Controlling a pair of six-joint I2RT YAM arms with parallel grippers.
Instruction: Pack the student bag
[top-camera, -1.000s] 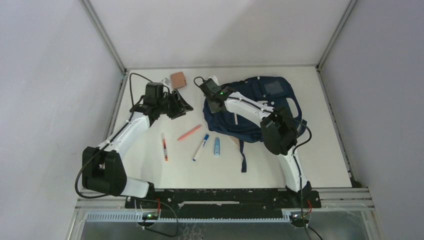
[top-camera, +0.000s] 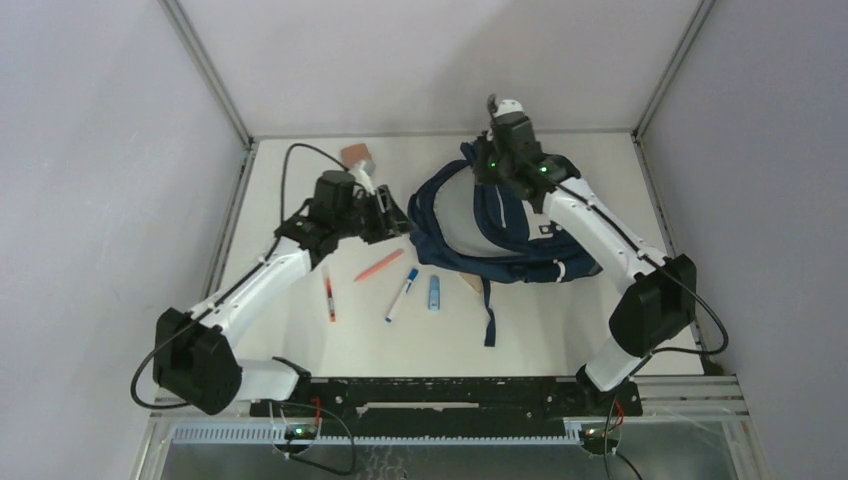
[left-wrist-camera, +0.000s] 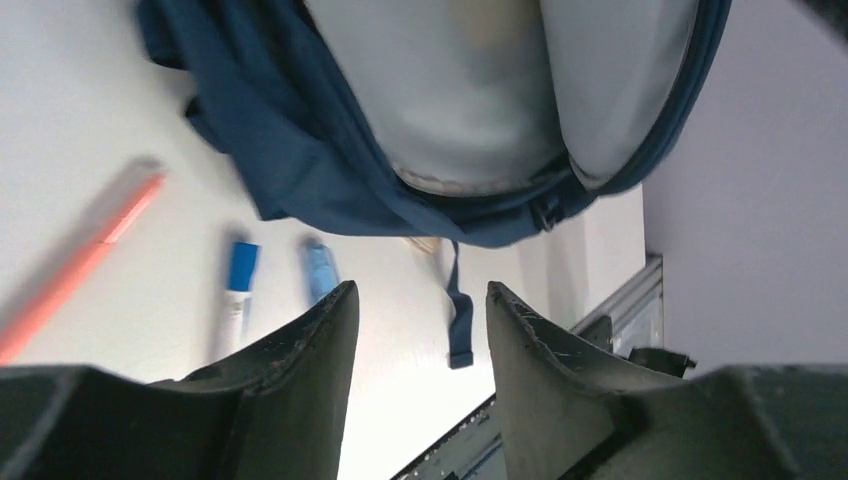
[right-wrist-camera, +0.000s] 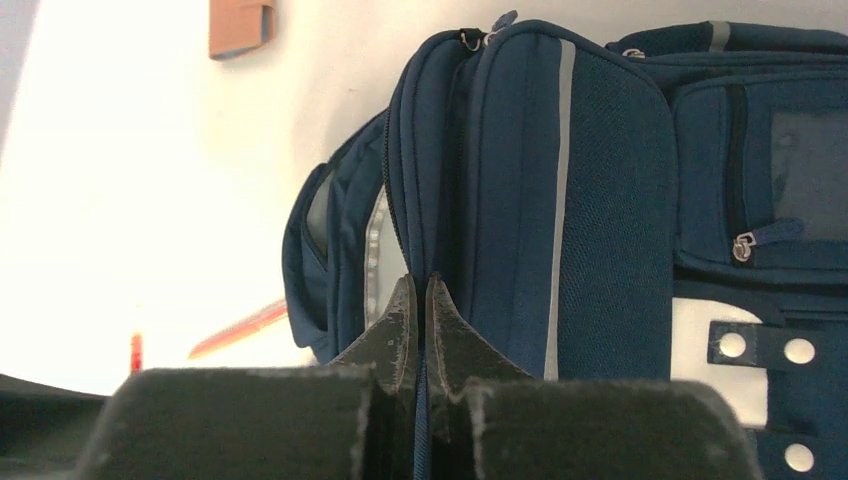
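Observation:
The navy student bag (top-camera: 510, 262) lies on the right of the table, its front flap lifted and its pale grey inside (top-camera: 462, 215) showing. My right gripper is shut on the zipped edge of that flap and holds it raised. Just off the bag's left rim, my left gripper (top-camera: 402, 222) points toward the opening; its fingers stand apart with only air between them in the left wrist view. An orange pencil-shaped item (top-camera: 379, 265), a blue-capped marker (top-camera: 401, 296), a light-blue item (top-camera: 434, 293) and a red-and-white pen (top-camera: 329, 296) lie left and front of the bag.
A brown box-like item (top-camera: 354, 154) sits at the back left, partly behind the left arm. A navy strap (top-camera: 489, 320) hangs from the bag toward the table's front, near a tan piece (top-camera: 471, 282) under the rim. Front left and front right are clear.
My right gripper has swung up and to the right with the flap's edge, exposing the bag's grey inside. The left gripper has moved right, up to the bag's rim.

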